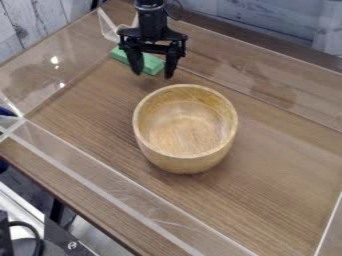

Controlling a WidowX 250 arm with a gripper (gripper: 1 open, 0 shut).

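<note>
My black gripper (152, 60) is at the top centre of the camera view, over a green object (140, 56) that lies on the wooden tabletop. Its dark fingers reach down at both sides of part of that object; I cannot tell whether they touch it. A large round wooden bowl (185, 128) sits in the middle, in front of the gripper, apart from it and empty.
The wooden surface (261, 190) is clear to the right and front. A pale wall or edge runs along the upper left, and dark cables lie at the lower left corner.
</note>
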